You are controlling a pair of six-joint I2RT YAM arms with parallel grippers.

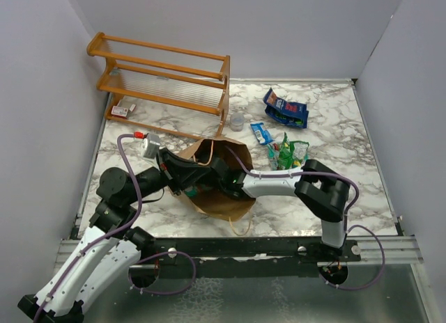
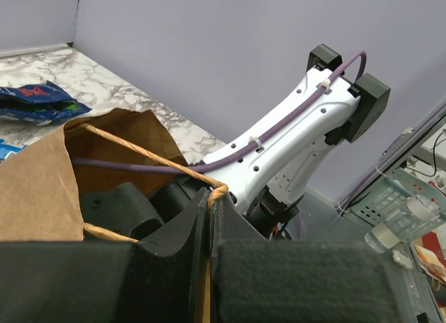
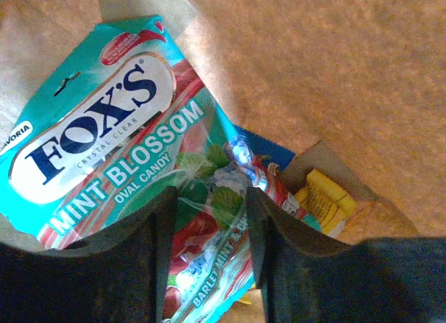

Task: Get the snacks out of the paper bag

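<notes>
The brown paper bag (image 1: 226, 208) lies open at the centre front. My left gripper is shut on the bag's twisted cord handle (image 2: 160, 159), holding it above the opening. My right gripper is inside the bag, part open, with its fingertips over a teal Fox's Mint Blossom candy bag (image 3: 111, 128); whether it grips the bag is not clear. A yellow packet (image 3: 324, 198) and a blue one (image 3: 268, 149) lie beneath it.
Dark blue packets (image 1: 286, 111), a light blue packet (image 1: 261, 134) and green packets (image 1: 289, 154) lie on the marble table at right, near a clear cup (image 1: 237, 122). A wooden rack (image 1: 160, 58) stands at back left.
</notes>
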